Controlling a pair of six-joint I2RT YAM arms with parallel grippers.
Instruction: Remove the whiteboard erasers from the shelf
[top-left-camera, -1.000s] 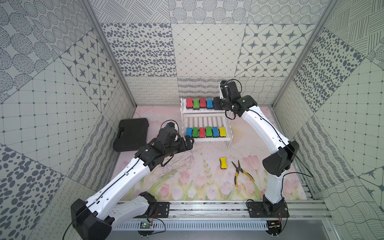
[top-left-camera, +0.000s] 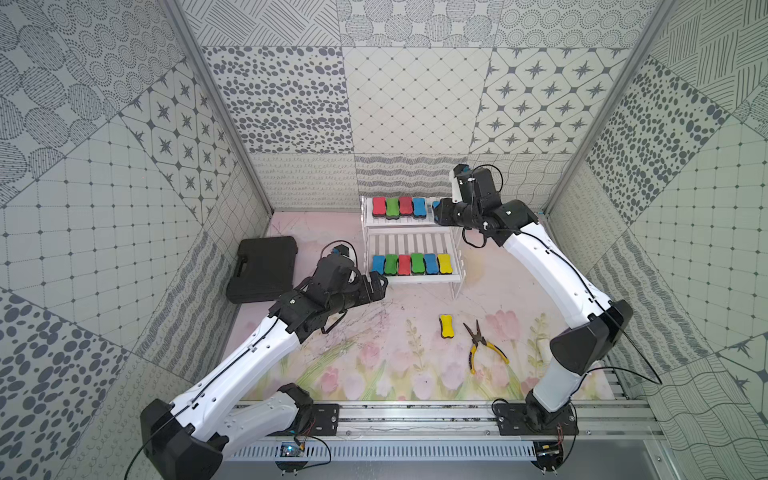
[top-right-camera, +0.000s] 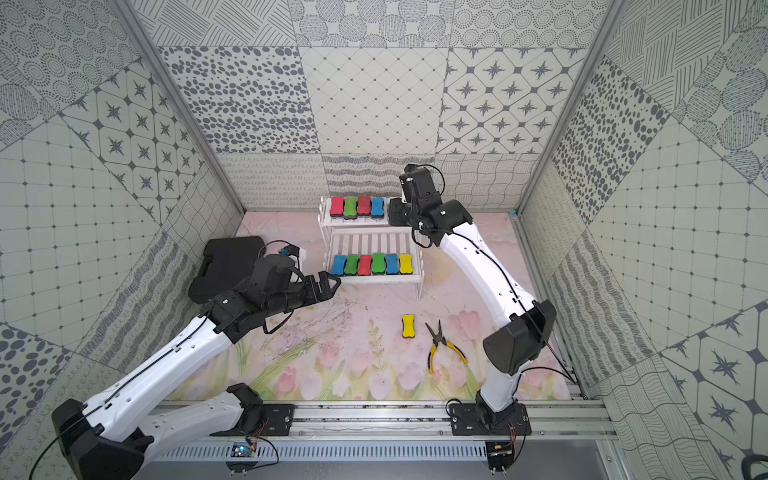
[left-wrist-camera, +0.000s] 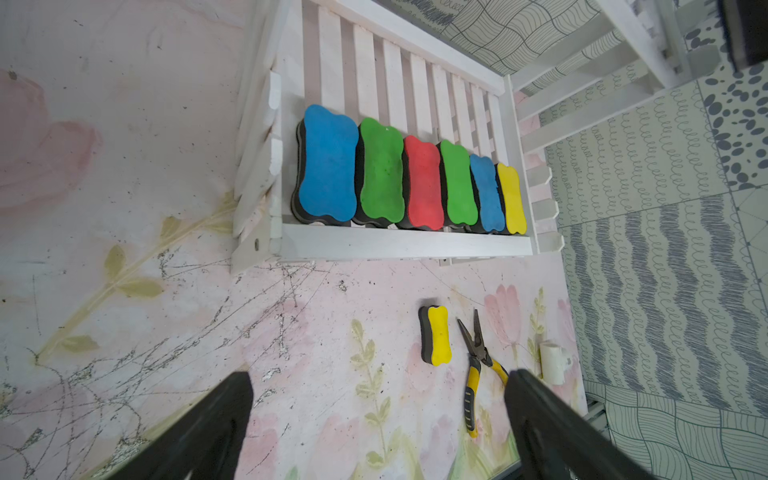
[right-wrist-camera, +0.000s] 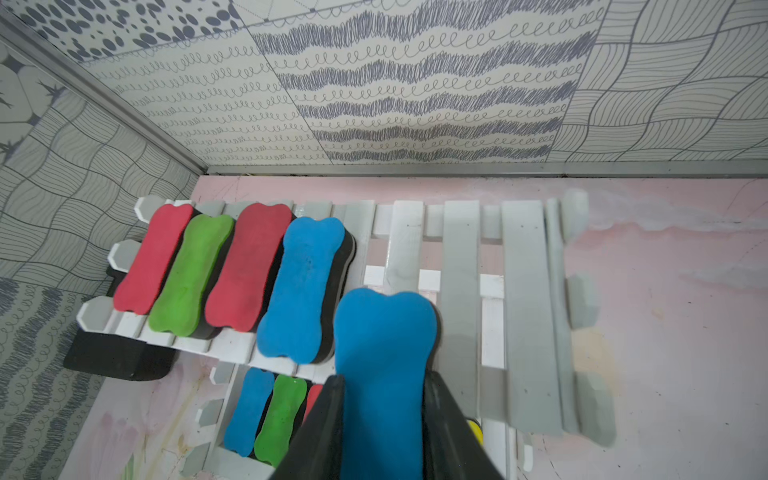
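A white two-tier shelf (top-left-camera: 412, 279) carries colored whiteboard erasers. In the right wrist view a blue eraser (right-wrist-camera: 382, 360) sits between the fingers of my right gripper, which is part open around it; it looms large, in front of the upper tier's slats. Still on that tier are a red eraser (right-wrist-camera: 153, 260), a green eraser (right-wrist-camera: 192, 276), a second red eraser (right-wrist-camera: 249, 268) and another blue eraser (right-wrist-camera: 302, 288). The lower tier has a row of several erasers ending in a yellow one (left-wrist-camera: 511, 199). My left gripper (top-left-camera: 377, 286) stands open and empty left of the shelf.
On the table in front of the shelf lie a loose yellow eraser (top-left-camera: 446, 326) and pliers (top-left-camera: 480, 345). A black case (top-left-camera: 262, 269) lies at the left, and a white mug (left-wrist-camera: 553, 363) shows in the left wrist view. Front left table is clear.
My right gripper has shifted a little to the right along the upper tier, and a bit of blue eraser now shows at its tip. The left arm has stayed put.
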